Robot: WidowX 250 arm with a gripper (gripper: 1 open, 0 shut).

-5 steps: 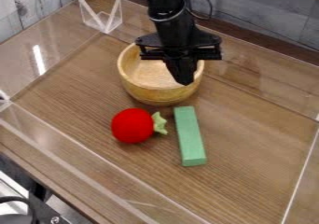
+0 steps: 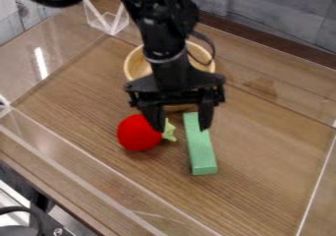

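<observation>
A black robot arm reaches down from the top middle, its gripper (image 2: 178,113) open just above a red round object (image 2: 140,135) with a small pale green top and a long green block (image 2: 202,155) to its right. One finger hangs near the red object, the other near the green block's upper end; whether either touches cannot be told. A tan bowl (image 2: 202,55) stands behind the gripper, mostly hidden by it.
The wooden table (image 2: 262,161) has free room to the right and at the left. A clear plastic item (image 2: 108,16) lies at the back left. Dark cables show at the bottom left edge.
The gripper has come down and forward from over the bowl to over the red object and green block. The objects show no visible movement.
</observation>
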